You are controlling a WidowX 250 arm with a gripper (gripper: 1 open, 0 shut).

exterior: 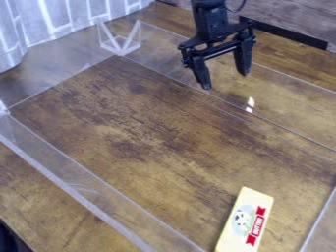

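My dark gripper (221, 69) hangs from the top of the view over the back part of the wooden table, its fingers spread open with nothing seen between them. A pale yellow flat box (245, 221) with a red label and a cartoon picture lies at the front right, well apart from the gripper.
Clear transparent panels border the wooden work area (138, 138) along the sides and back. A small clear stand (120, 37) is at the back left, near a white curtain (33, 20). The middle of the wood surface is bare.
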